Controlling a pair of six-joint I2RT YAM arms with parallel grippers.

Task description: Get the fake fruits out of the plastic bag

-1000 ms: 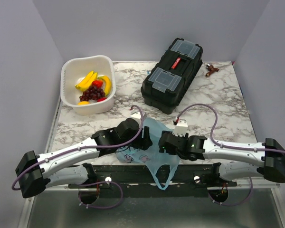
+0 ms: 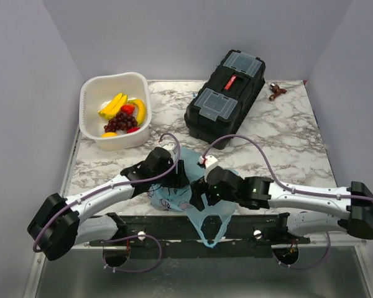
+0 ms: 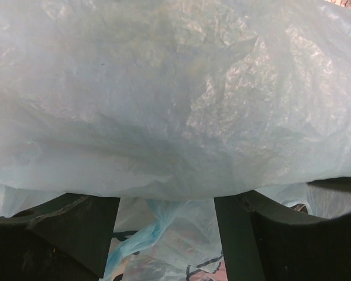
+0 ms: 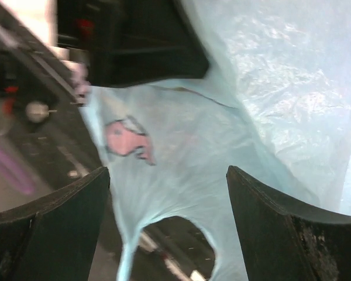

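Observation:
A pale blue plastic bag (image 2: 205, 223) lies on the marble table's front part. My left gripper (image 2: 177, 177) is shut on the bag, whose crinkled plastic (image 3: 181, 105) fills most of the left wrist view. Just right of it my right gripper (image 2: 199, 192) stands open over the bag; in the right wrist view its fingers (image 4: 275, 234) frame loose plastic. A white bin (image 2: 115, 139) at the back left holds bananas (image 2: 114, 105), grapes (image 2: 118, 122) and other red and yellow fruits. Whether fruit remains inside the bag I cannot tell.
A black toolbox (image 2: 227, 93) stands at the back, right of the bin. A small brown and metal object (image 2: 276, 92) lies at the back right. The right part of the tabletop (image 2: 286, 143) is otherwise clear.
My right gripper has moved left toward the left gripper over the bag. The left gripper has shifted a little left with the bag.

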